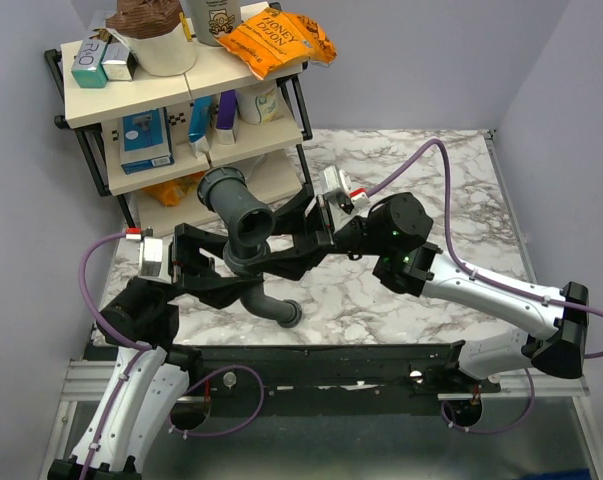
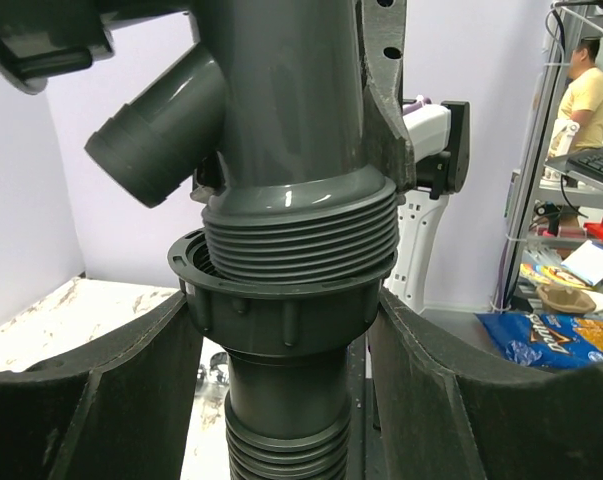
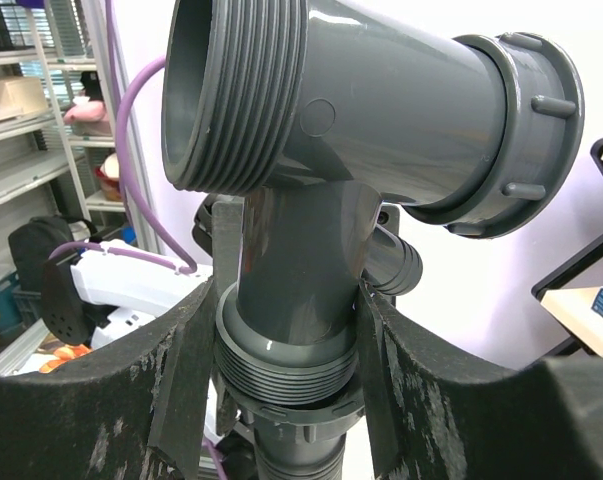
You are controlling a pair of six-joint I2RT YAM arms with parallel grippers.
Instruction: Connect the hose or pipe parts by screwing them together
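A grey pipe tee (image 1: 236, 205) stands up at the middle of the top view, above a curved drain hose (image 1: 266, 304). In the left wrist view, the tee's threaded neck (image 2: 299, 240) goes down into a ring nut (image 2: 289, 318), with a gap showing at the nut's left rim. My left gripper has its fingers against both sides of this nut. Higher up, my right gripper has its fingers on both sides of the neck below the tee. The nut's threads inside are hidden.
A shelf rack (image 1: 171, 160) with boxes and snack bags stands behind, at the left. The marble table (image 1: 401, 300) is clear to the right. Both arms crowd close together around the pipe.
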